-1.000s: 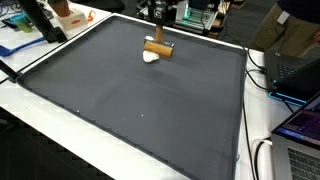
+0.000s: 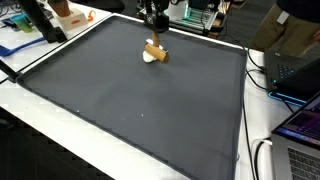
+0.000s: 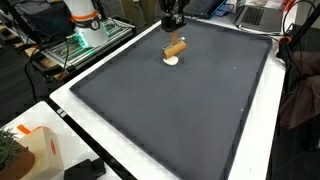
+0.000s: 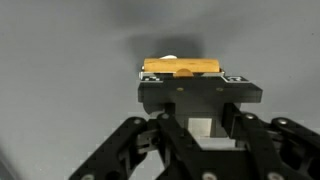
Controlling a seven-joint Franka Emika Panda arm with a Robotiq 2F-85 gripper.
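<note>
A wooden piece with a crosswise block (image 3: pixel 174 49) and a short upright stem (image 3: pixel 174 37) hangs below my gripper (image 2: pixel 156 34). The stem runs up between the fingers, so the gripper is shut on it. From the wrist, the block (image 4: pixel 180 65) shows just past the dark fingers (image 4: pixel 160 88). Close under and beside the block lies a small white piece (image 2: pixel 149 57) on the grey board. A bit of this white piece (image 3: pixel 171 60) shows below the block in exterior view 2; whether the two touch, I cannot tell.
Most of the grey board (image 2: pixel 130 100) is bare. A dark laptop (image 2: pixel 300 145) and cables lie to the right in exterior view 1. In exterior view 2 an orange and white device (image 3: pixel 88 22) stands off the board at the left.
The block, level in view before, now slants and partly covers the white piece.
</note>
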